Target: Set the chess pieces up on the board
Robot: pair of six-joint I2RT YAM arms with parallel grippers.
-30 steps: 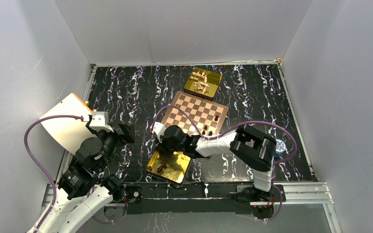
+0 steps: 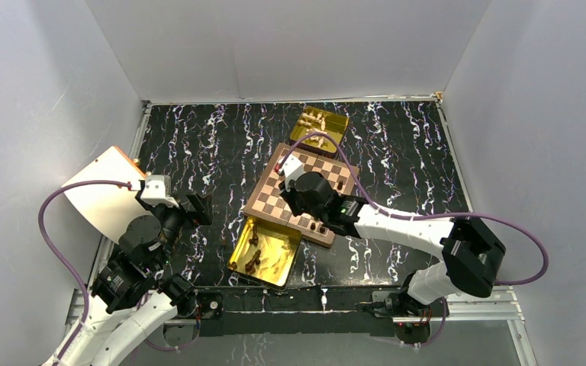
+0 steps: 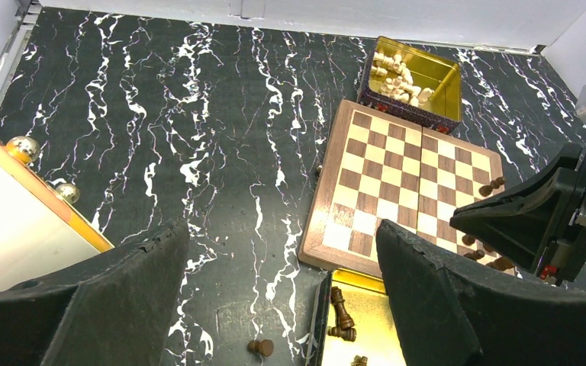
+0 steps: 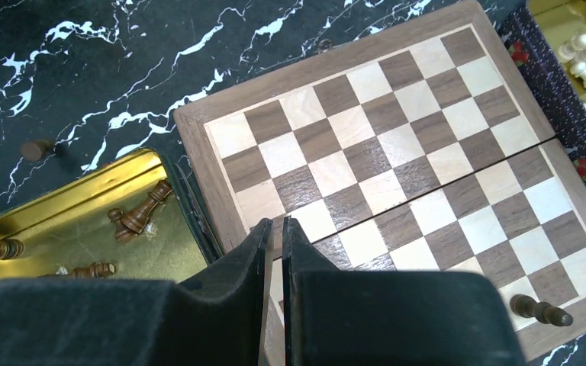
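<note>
The chessboard (image 2: 275, 191) lies mid-table; several dark pieces (image 4: 540, 309) stand along its near-right side, the rest of the visible squares bare. A gold tray of dark pieces (image 2: 275, 259) is in front of it, a gold box of white pieces (image 2: 336, 122) behind. My left gripper hangs open at the left, empty. My right gripper is over the board's left part, at the edge squares beside the tray in its wrist view, fingertips closed together; anything held between them is hidden.
A tilted white panel (image 2: 99, 191) with metal balls stands at the left. A loose dark piece (image 3: 261, 346) lies on the marble table left of the tray. The table's back left is clear.
My right gripper has risen and moved right and away from the gold tray, over the board. The left arm has not moved.
</note>
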